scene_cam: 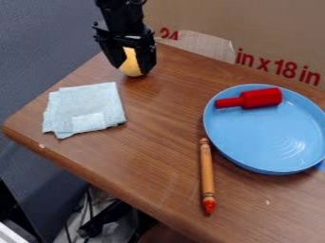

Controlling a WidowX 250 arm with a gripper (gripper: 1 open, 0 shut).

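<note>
My black gripper (pixel 128 57) is low at the back left of the wooden table, around a pale yellow round object (pixel 129 63) that is partly hidden by it. Whether the fingers grip it or only straddle it I cannot tell. A folded pale blue cloth (pixel 82 110) lies on the left part of the table. On the right, a blue plate (pixel 264 142) holds a red cylindrical object (pixel 258 98) near its back rim. An orange crayon (pixel 207 176) lies to the left of the plate, toward the front.
A cardboard box (pixel 248 33) with red printing stands along the back. The middle of the table (pixel 152 152) is bare. The table's left and front edge drops off to a grey floor area.
</note>
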